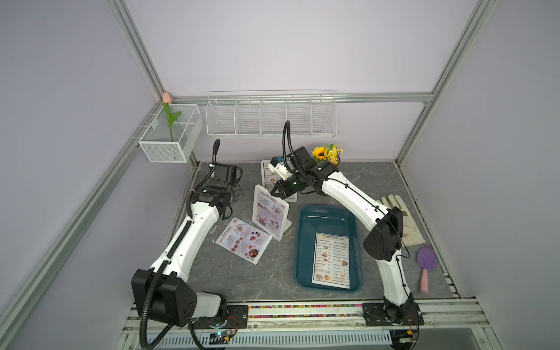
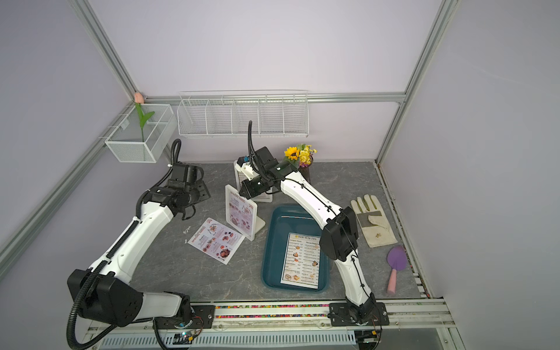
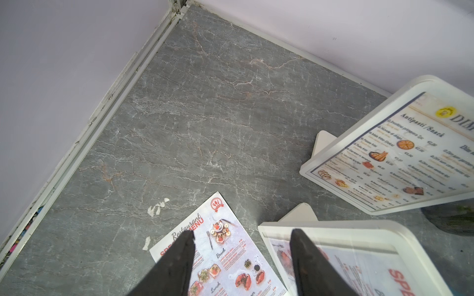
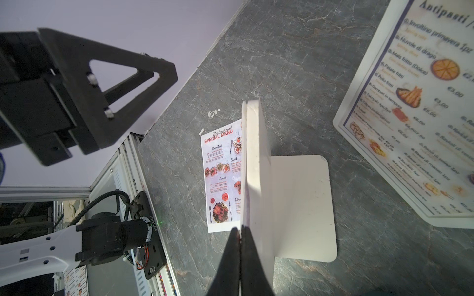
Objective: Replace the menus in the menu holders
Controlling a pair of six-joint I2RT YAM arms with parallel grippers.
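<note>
A white menu holder (image 1: 260, 217) stands in the middle of the table with a pinkish restaurant menu (image 1: 270, 211) in it. My right gripper is shut at this holder's top edge, with nothing showing between its fingertips; whether they touch the edge I cannot tell. My left gripper stands open and empty, left of the holder and above the table. A loose restaurant menu (image 1: 243, 240) lies flat left of the holder. Behind stands a second holder (image 3: 363, 128) with an Antipasti menu (image 3: 395, 153). Another such menu (image 1: 331, 260) lies in the blue tray (image 1: 325, 214).
A flower vase (image 2: 304, 172) stands beside the rear holder. Gloves (image 2: 376, 224) and a purple paddle (image 2: 397, 259) lie at the right. Wire baskets (image 1: 271, 116) hang on the back wall. The front left table area is clear.
</note>
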